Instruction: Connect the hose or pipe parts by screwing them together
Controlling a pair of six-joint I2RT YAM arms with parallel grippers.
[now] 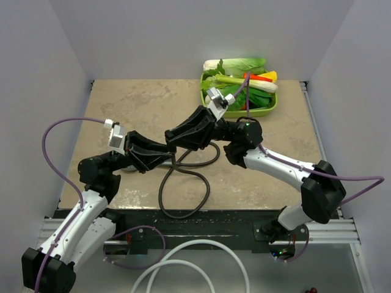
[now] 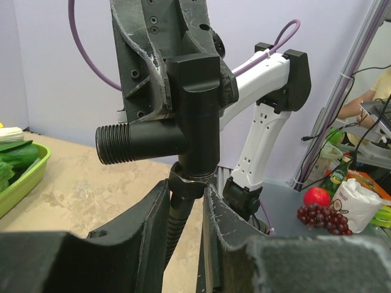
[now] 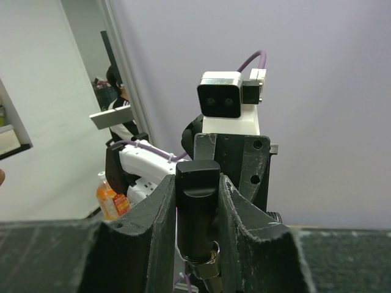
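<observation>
My grippers meet above the table's middle. My left gripper is shut on the hose's end fitting, with the ribbed hose (image 2: 175, 235) hanging below and looping on the table (image 1: 201, 189) in the top view. Directly above that fitting stands a black tee connector (image 2: 194, 122) with a threaded side branch pointing toward the vegetable side. My right gripper is shut on the connector's upper body, its fingers either side of it. Whether fitting and connector are fully joined I cannot tell.
A green basket of vegetables (image 1: 264, 108) stands at the back right of the table. The back left is clear. White tubes (image 1: 232, 256) lie below the front edge, and walls bound both sides.
</observation>
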